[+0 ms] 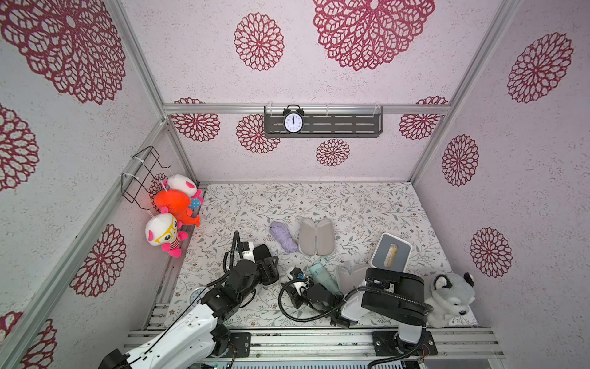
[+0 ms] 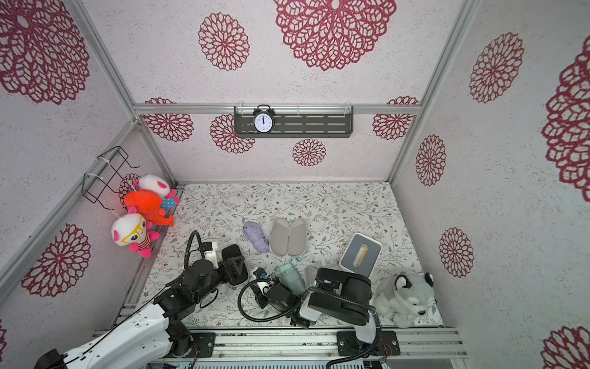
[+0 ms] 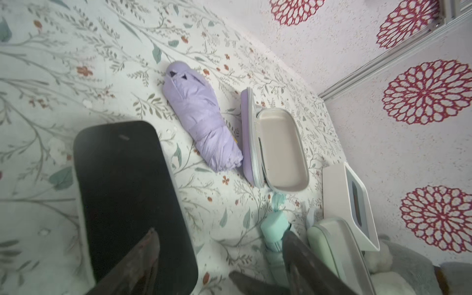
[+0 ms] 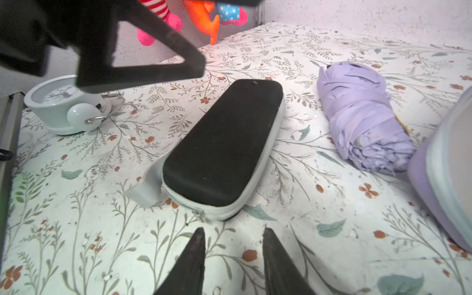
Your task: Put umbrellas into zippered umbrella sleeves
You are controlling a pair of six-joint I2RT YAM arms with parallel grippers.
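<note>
A closed black zippered sleeve (image 4: 226, 142) with a pale zipper edge lies on the cloth, a grey strap at its near end. My left gripper is over this sleeve, its fingers parted and nothing seen between them. Close to the sleeve's near end, my right gripper is low over the cloth with bare space between its fingers. The folded lilac umbrella (image 3: 201, 118) lies beside an open lilac sleeve (image 3: 281, 147). Nearer the front are a teal umbrella (image 3: 275, 231) and an open green sleeve (image 3: 327, 245), partly hidden by the right arm in the top views.
A white-rimmed grey box (image 1: 391, 252) and a husky plush (image 1: 450, 296) occupy the right side. A white clock (image 4: 64, 105) stands at the front left, plush toys (image 1: 175, 209) along the left wall. The back of the table is clear.
</note>
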